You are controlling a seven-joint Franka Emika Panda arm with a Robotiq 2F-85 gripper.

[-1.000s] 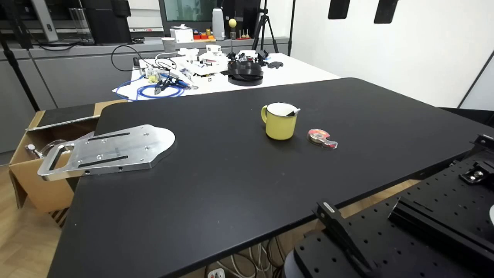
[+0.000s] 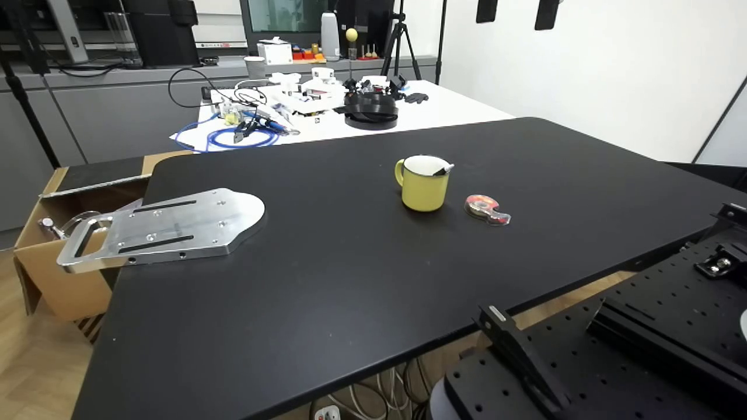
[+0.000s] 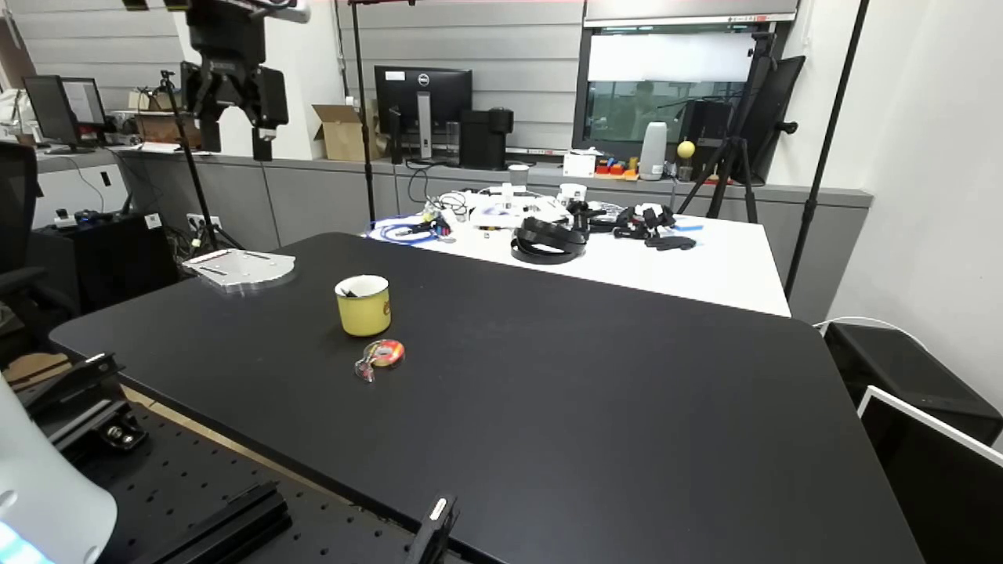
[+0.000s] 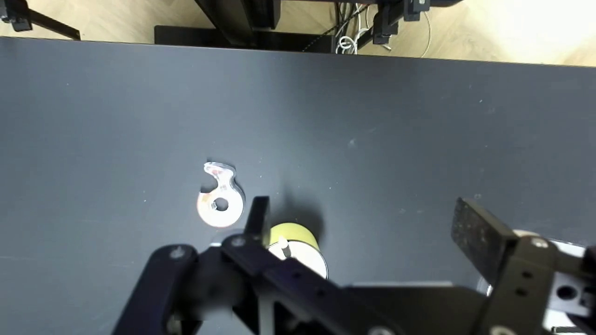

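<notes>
A yellow mug (image 2: 424, 188) with a white inside stands upright on the black table, something dark with a light tip leaning in it. Beside it lies a small clear tape dispenser (image 2: 488, 210) with a red-orange roll, apart from the mug. High above the table, my gripper (image 3: 236, 142) is open. In the wrist view its fingers (image 4: 258, 218) are wide apart, and the mug and bare tabletop show between the tips. The left finger partly covers the mug (image 4: 294, 231), while the dispenser (image 4: 221, 205) lies left of that finger, far below.
A silver metal plate (image 2: 178, 223) rests at the table's left edge, its handle overhanging a cardboard box (image 2: 77, 280). Cables and equipment crowd a white table (image 3: 696, 268) behind. Much of the black tabletop (image 3: 611, 413) is free.
My gripper's fingertips have shifted left in exterior view 1; they look smaller and a little higher. The mug, the tape dispenser and the metal plate have stayed where they were.
</notes>
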